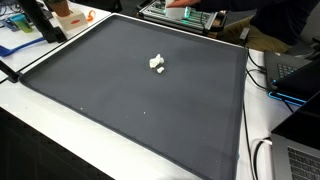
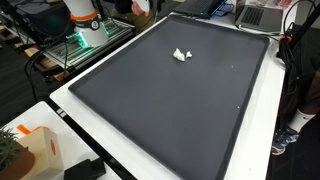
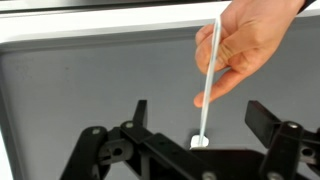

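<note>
My gripper stands open in the wrist view, its two black fingers wide apart with neither touching anything. A person's hand (image 3: 245,45) reaches in from the upper right, holding a thin white strip (image 3: 209,85) that slants down between the fingers. At its lower end shows a small white piece (image 3: 199,141); whether the two are joined I cannot tell. On the dark grey tray lies a crumpled white thing (image 1: 156,61) with a smaller white bit beside it, also seen as a white clump (image 2: 179,55) in exterior view 2. Neither exterior view clearly shows my gripper.
Most of the grey tray (image 1: 130,110) is bare. Laptops (image 1: 292,80) stand along the right side in exterior view 1. A potted plant (image 2: 12,155) and a box sit at the lower left in exterior view 2. The person's hand is an obstacle near my fingers.
</note>
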